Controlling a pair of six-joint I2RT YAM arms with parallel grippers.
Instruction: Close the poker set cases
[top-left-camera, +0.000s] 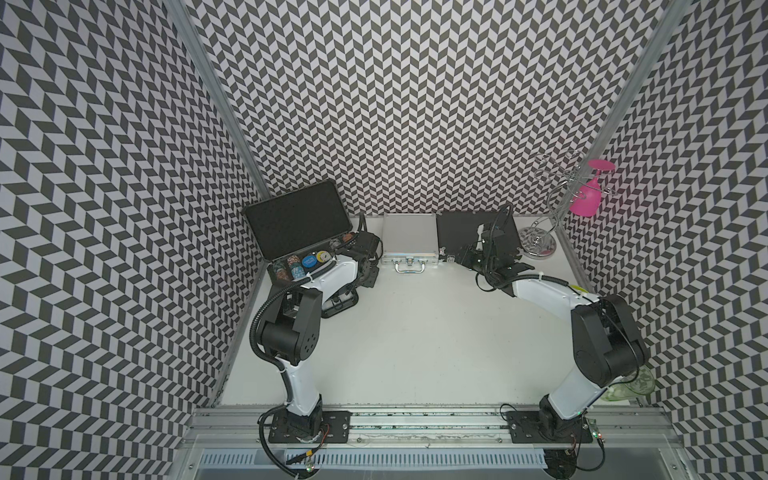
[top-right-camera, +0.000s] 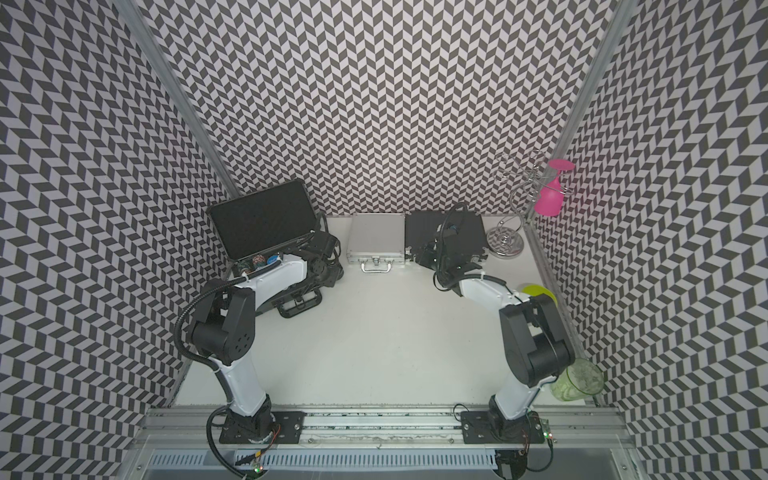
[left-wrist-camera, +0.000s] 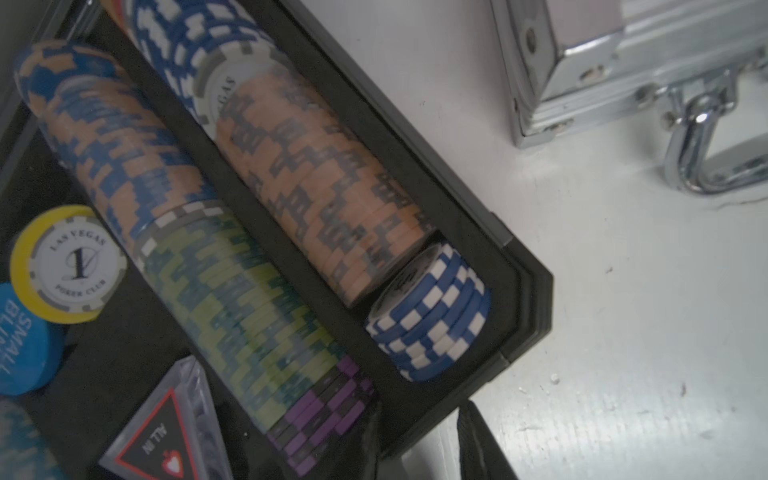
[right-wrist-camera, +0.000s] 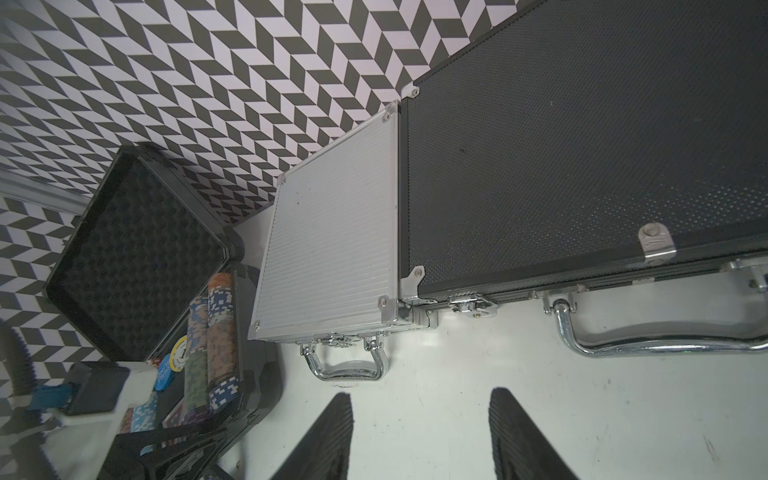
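Observation:
The black case (top-left-camera: 296, 216) at the left stands open, lid up, with chips and buttons inside. My left gripper is part open with no object seen between its fingers, low at that case's front-right edge, above the chips. The silver case (right-wrist-camera: 328, 216) lies closed in the middle. Beside it on the right is a closed black case (right-wrist-camera: 576, 152). My right gripper is open at the front of these two cases, its fingers above bare table with nothing between them.
A chrome stand (top-left-camera: 537, 240) with a pink glass (top-left-camera: 588, 196) is at the back right. A green jar (top-right-camera: 576, 380) stands at the front right. The middle and front of the table are otherwise clear.

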